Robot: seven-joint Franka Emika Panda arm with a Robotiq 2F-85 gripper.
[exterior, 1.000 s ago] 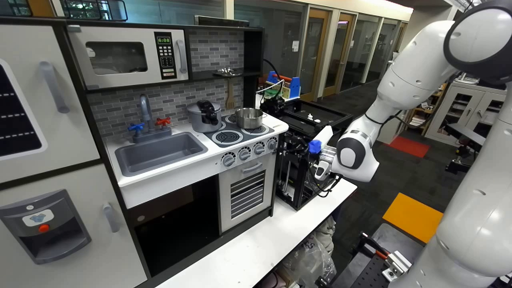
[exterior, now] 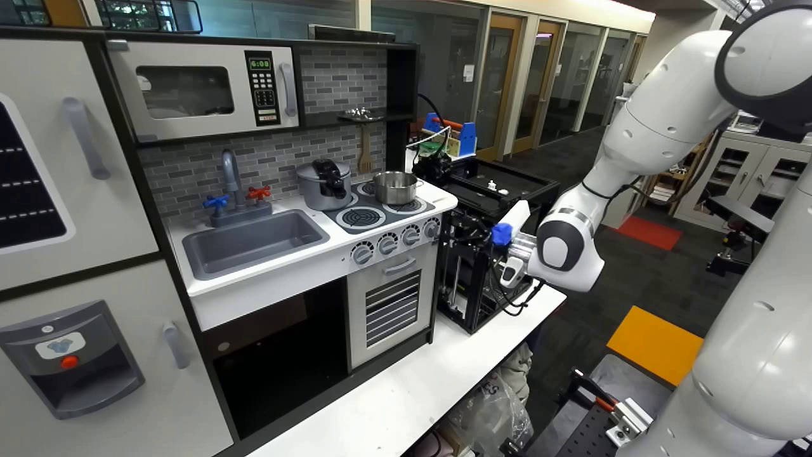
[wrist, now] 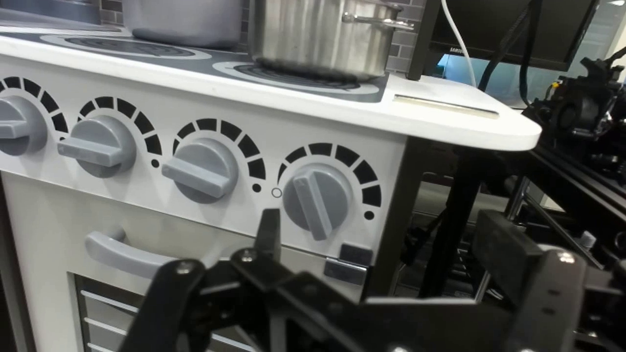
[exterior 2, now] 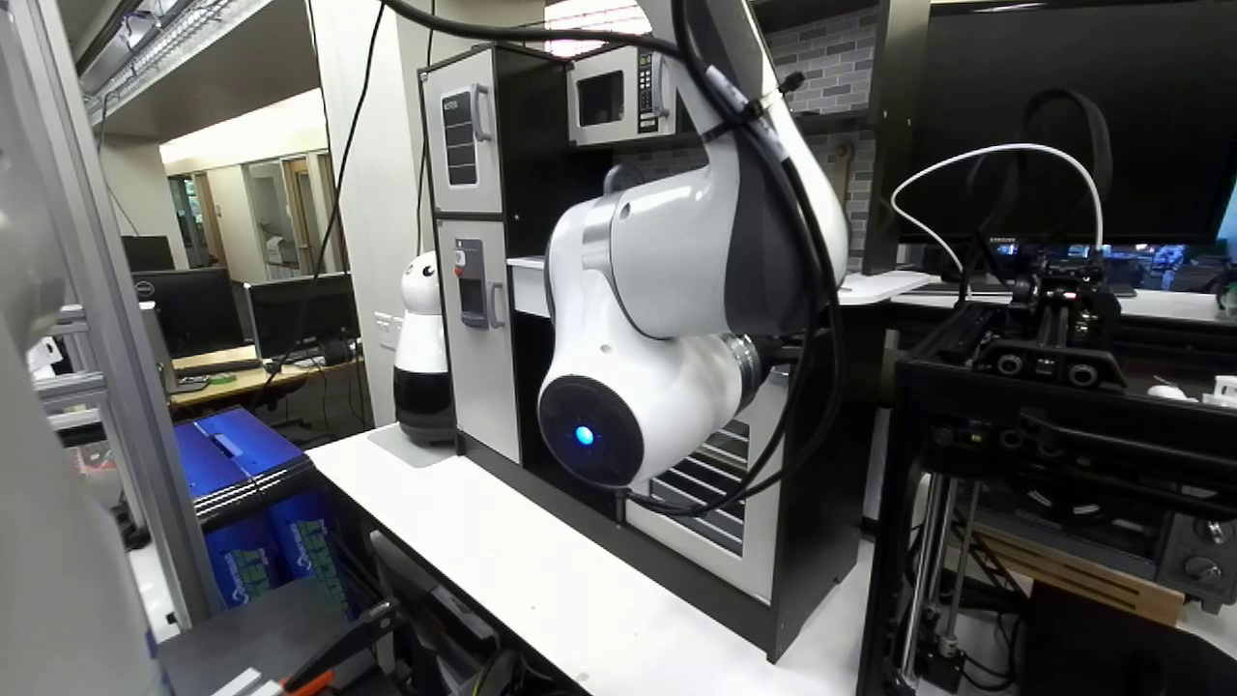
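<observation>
My gripper stands open in front of the toy stove, its two black fingers wide apart and nothing between them. Past the left finger is the rightmost grey knob point(wrist: 317, 201), its bar turned nearly upright. The other knobs to its left have their bars closer to level. A steel pot point(wrist: 323, 35) sits on the right burner, and a grey pot point(exterior: 324, 185) with a black-handled lid stands beside it. Below the knobs is the oven door point(exterior: 392, 304), closed, with a grey handle point(wrist: 129, 255).
Right of the stove stands a black-framed machine point(exterior: 476, 266), close to my arm. The stove's white counter corner point(wrist: 499, 126) juts out above the gripper's level. A sink point(exterior: 255, 242) lies to the left. The white table point(exterior: 380, 407) in front is clear.
The arm and gripper have shifted very slightly to the right in the exterior view. The pots, knobs and oven door look unchanged.
</observation>
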